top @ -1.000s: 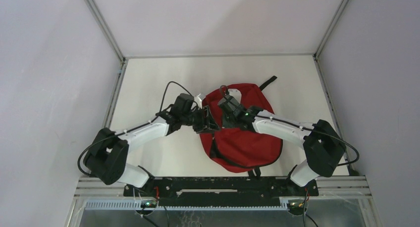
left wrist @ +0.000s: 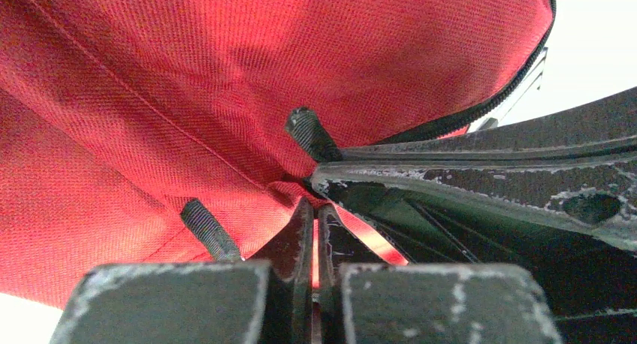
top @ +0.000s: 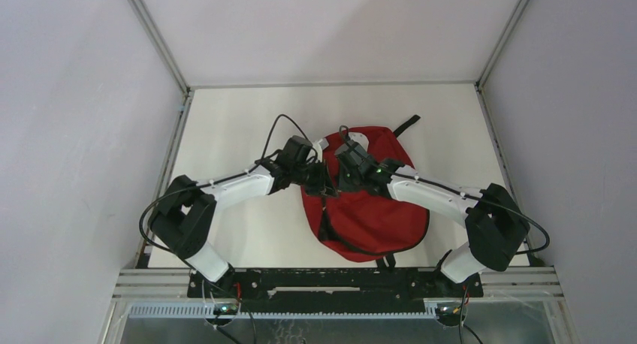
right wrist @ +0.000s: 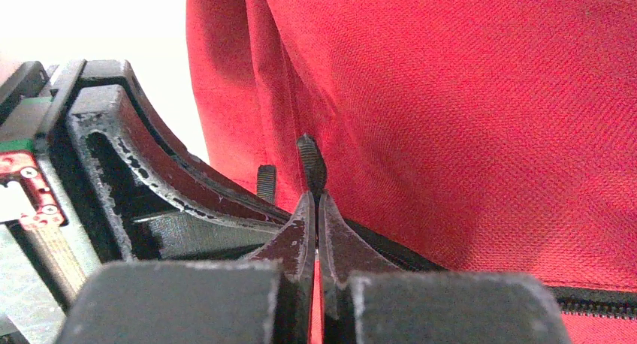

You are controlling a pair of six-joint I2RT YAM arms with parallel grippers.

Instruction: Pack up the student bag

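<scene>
The red bag (top: pixel 383 216) lies on the table under both grippers. A black zipper pull (right wrist: pixel 312 161) sticks out from between the fingertips of my right gripper, which is shut on it. Close beside it, my left gripper is shut, its tips at a small fold of red cloth by the zipper; whether cloth is pinched between them cannot be made out. A second black pull (left wrist: pixel 209 227) lies just left of the left fingers. In the left wrist view, the zipper (left wrist: pixel 481 111) runs off to the upper right.
At the bag's top are a white patch (top: pixel 359 140) and a black strap (top: pixel 406 125). More straps (top: pixel 386 262) stick out at its bottom end. Bare table (top: pixel 233 134) lies left of the bag. The two grippers nearly touch.
My left gripper has moved right over the bag, closer to the right gripper. The right arm has shifted slightly to the right. The bag looks unmoved.
</scene>
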